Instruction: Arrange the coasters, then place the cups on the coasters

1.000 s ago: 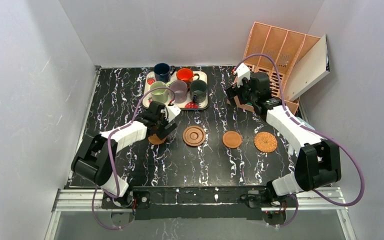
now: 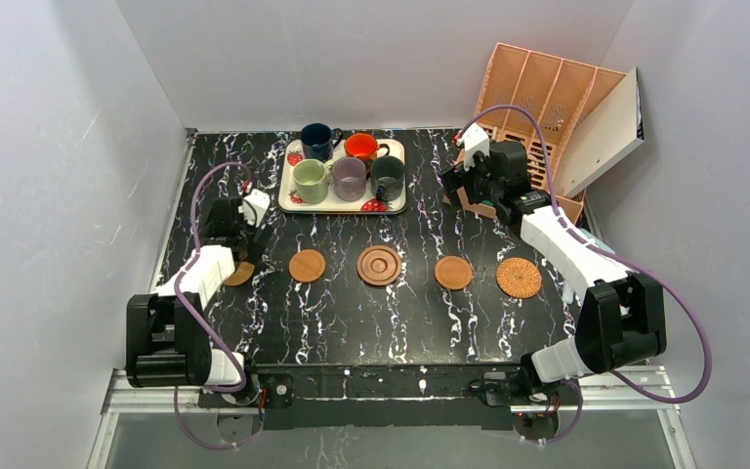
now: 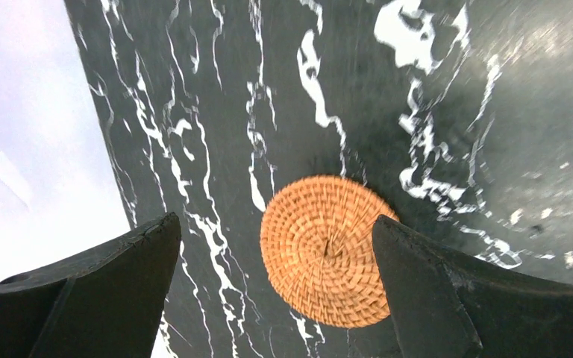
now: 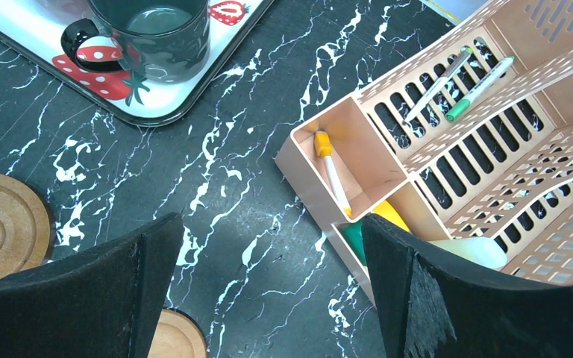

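Several cups stand upright on a patterned tray at the back: a dark blue cup (image 2: 316, 143), an orange-red cup (image 2: 359, 147), a light green cup (image 2: 310, 183), a purple cup (image 2: 349, 180) and a dark green cup (image 2: 388, 178). Coasters lie in a row in front, among them a ringed wooden coaster (image 2: 379, 265) and a woven coaster (image 2: 519, 277). Another woven coaster (image 3: 321, 257) lies below my left gripper, which is open and empty at the far left. My right gripper hangs open and empty by the organizer's front corner.
The tray's rim (image 4: 166, 118) shows in the right wrist view. A peach organizer (image 4: 313, 183) holding markers and other items fills the back right. Between the coasters and the front edge the dark marbled table (image 2: 381, 327) is clear.
My left arm has swung leftward, from above the plain wooden coaster beside the ringed one to the woven coaster at the far left. The right arm, cups and visible coasters have stayed put.
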